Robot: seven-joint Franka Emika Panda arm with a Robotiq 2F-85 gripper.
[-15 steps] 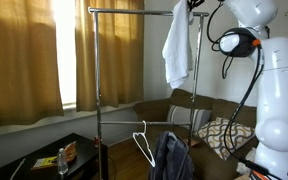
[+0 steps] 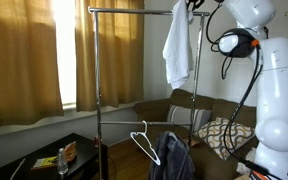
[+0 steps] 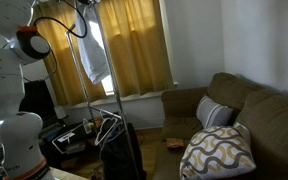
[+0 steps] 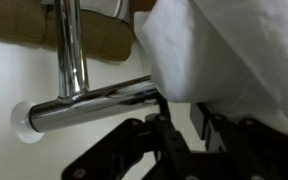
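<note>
A white cloth (image 2: 178,50) hangs down from the top rail of a metal rack (image 2: 98,70), near the rail's right end. In the wrist view the same cloth (image 4: 219,50) fills the upper right, close in front of my gripper. The fingers (image 4: 164,117) stand a little apart, so the gripper is partly open, with a pale surface showing through the gap. Whether any cloth edge lies between the fingertips is hard to see. The chrome rail (image 4: 94,104) ends in a pale cap left of the fingers. Both exterior views cut the gripper off at the top.
A white hanger (image 2: 144,143) and a dark garment (image 2: 174,158) hang on the lower bar. A brown sofa (image 3: 189,95) with patterned pillows (image 3: 216,152) stands behind the rack. A dark table (image 2: 34,168) with small items is at the left.
</note>
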